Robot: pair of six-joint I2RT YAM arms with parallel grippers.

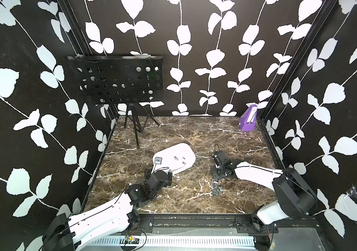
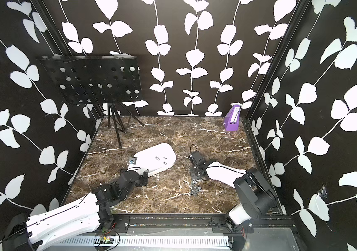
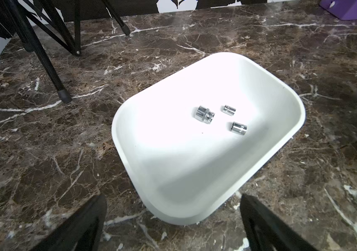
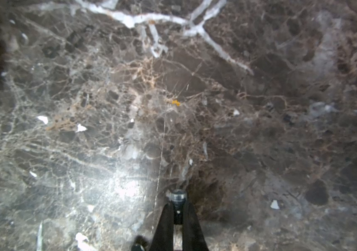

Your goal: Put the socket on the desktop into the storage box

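The white storage box (image 3: 157, 167) lies on the marble desktop, with 3 metal sockets (image 3: 204, 114) inside. My left gripper stands open at the box's near left end, its fingers (image 3: 80, 226) wide apart. Nothing shows gripped between them. Right of the box, my right gripper points down at the desktop, its fingers nearly together. A small dark, shiny socket (image 4: 178, 195) shows at their tips, part of it between them. Whether it touches the desktop I cannot tell.
Small metal pieces (image 1: 216, 189) lie in a cluster just in front of my right gripper. A black stand (image 1: 136, 129) is at the back left, a purple object (image 1: 247, 119) at the back right. Bare desktop (image 1: 186, 192) lies between the arms.
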